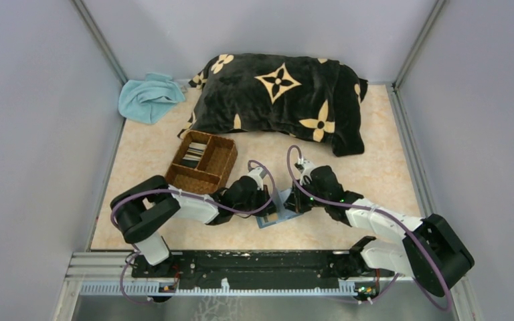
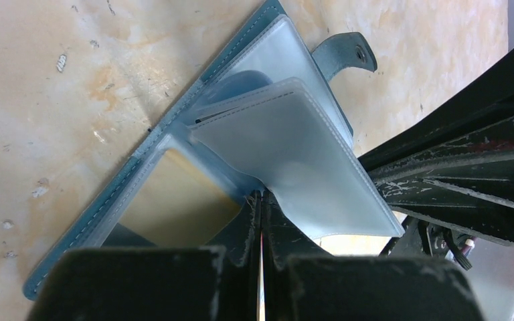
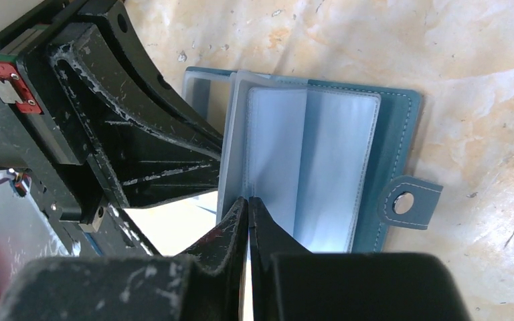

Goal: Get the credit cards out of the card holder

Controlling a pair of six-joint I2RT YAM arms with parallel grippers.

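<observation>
The blue card holder (image 1: 269, 223) lies open on the table between both grippers. A tan card (image 2: 177, 200) shows through one clear pocket in the left wrist view. A translucent sleeve (image 2: 294, 147) is raised at an angle over the holder's middle. My left gripper is shut, its tips at the raised sleeve's lower edge beside the tan card. From the other side, my right gripper is also shut, with its tips against the sleeve leaf. Whether either pinches a thin layer is hidden. The strap with a snap (image 3: 403, 202) points outward.
A brown woven basket (image 1: 222, 160) with several cards or sleeves in one compartment stands behind the left arm. At the back lie a dark patterned cushion (image 1: 254, 107) and a blue cloth (image 1: 148, 100). The table right of the cushion is clear.
</observation>
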